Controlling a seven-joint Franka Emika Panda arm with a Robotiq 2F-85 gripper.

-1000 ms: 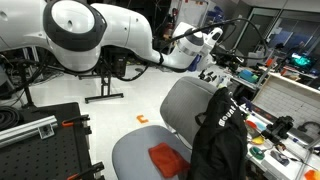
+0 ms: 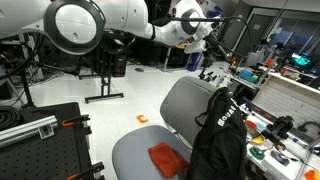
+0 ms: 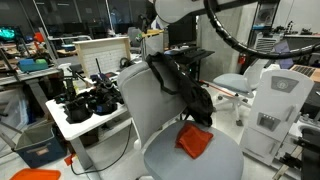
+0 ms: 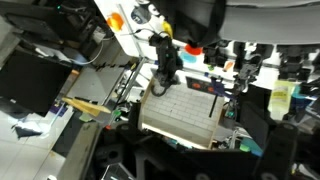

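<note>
A red cloth (image 2: 168,158) lies on the seat of a grey chair (image 2: 130,150). Draped over one side of the chair's backrest is a black fabric item (image 2: 220,140) with white lettering, a bag or garment; exterior view 2 shows the same black fabric (image 3: 184,88) hanging above the red cloth (image 3: 194,140). High beyond the backrest, my gripper (image 2: 214,44) is at the arm's end, away from both cloths. In the wrist view my gripper is open, its dark fingers spread apart, and nothing shows held between them.
Behind the chair runs a cluttered white table (image 3: 92,122) with black equipment and small tools. A blue bin (image 3: 38,145) stands on the floor at left. A white drawer cabinet (image 3: 275,110) is at right. Open floor (image 2: 120,105) lies left of the chair.
The arm's end has risen and drawn slightly to the left in exterior view 1. Chair, red cloth and black fabric stay where they were.
</note>
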